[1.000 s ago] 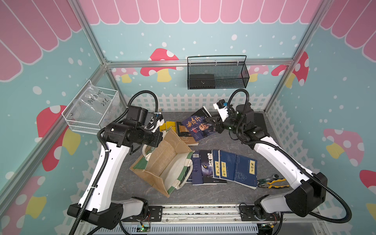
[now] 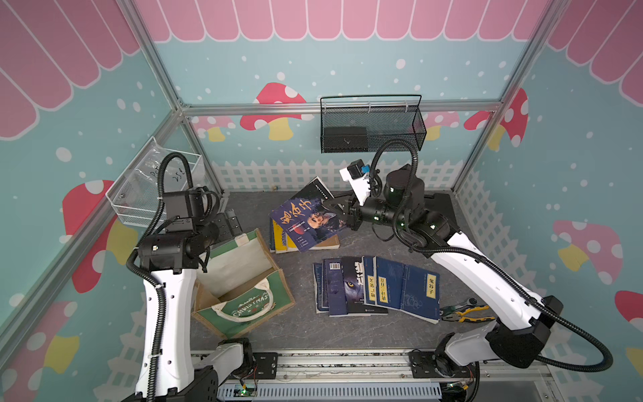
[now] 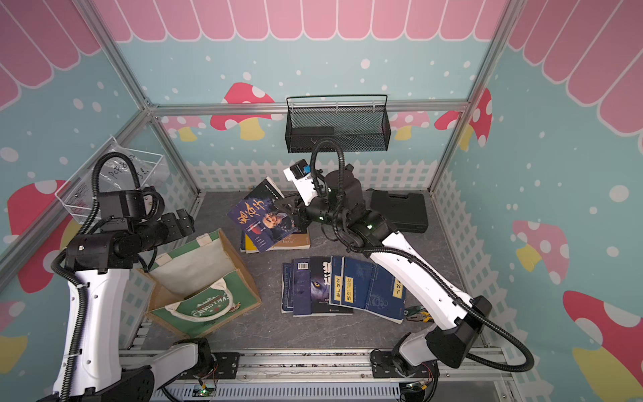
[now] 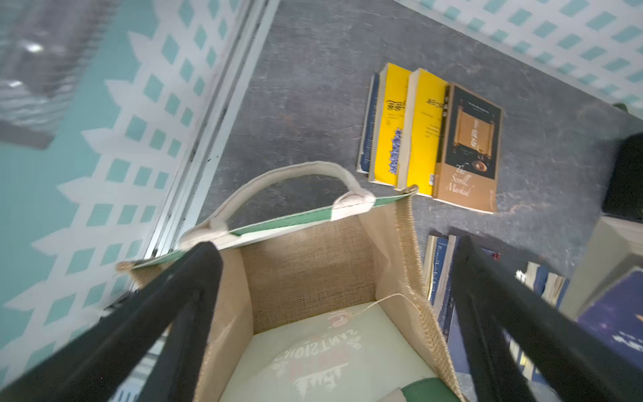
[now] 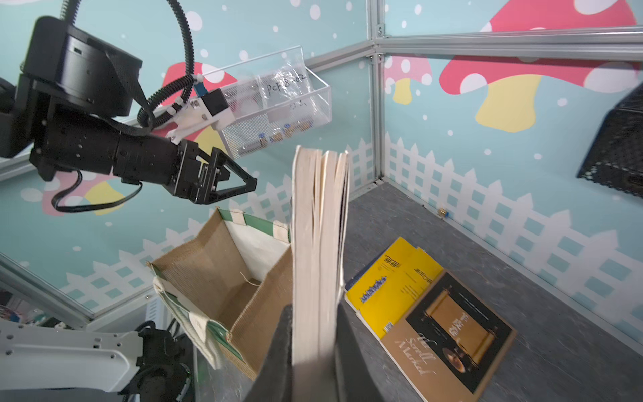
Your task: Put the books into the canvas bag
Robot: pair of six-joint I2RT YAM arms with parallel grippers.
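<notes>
The canvas bag (image 2: 247, 301) stands open at the left front, green and tan, with white handles. My left gripper hangs over it, open and empty. My right gripper is shut on a stack of books (image 5: 316, 221), the top cover purple (image 3: 258, 217), held upright above the table right of the bag. Yellow and brown books (image 4: 422, 134) lie at the back on the table. A row of dark blue books (image 2: 418, 294) lies at the front centre-right.
Pliers (image 2: 469, 312) lie at the front right. A black case (image 3: 402, 211) lies at the back right. A black mesh basket (image 2: 371, 130) hangs on the back wall, a white one (image 2: 134, 207) on the left wall.
The bag has shifted left and now stands with its green front toward the near edge. My left arm has moved left, and the right gripper with its books has moved leftward.
</notes>
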